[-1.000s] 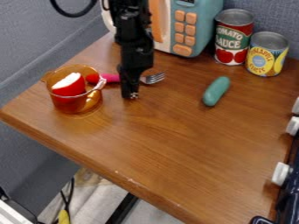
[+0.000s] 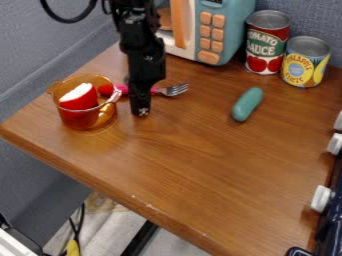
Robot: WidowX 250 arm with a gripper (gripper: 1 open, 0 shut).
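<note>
My black gripper (image 2: 142, 105) is low over the wooden table (image 2: 201, 170), just right of an orange pot (image 2: 84, 114) that holds a red and white object (image 2: 79, 97). Behind the gripper lies a fork with a pink handle and metal tines (image 2: 170, 90), partly hidden by it. Whether the fingers are open or shut is too small and dark to tell.
A green cylindrical object (image 2: 247, 104) lies to the right. Two cans (image 2: 266, 45) (image 2: 306, 63) and a teal toy microwave (image 2: 211, 25) stand at the back. A dark appliance (image 2: 329, 200) is at the right edge. The front middle is clear.
My gripper has shifted slightly left, toward the orange pot, and a little lower than a moment ago. The other objects look unmoved.
</note>
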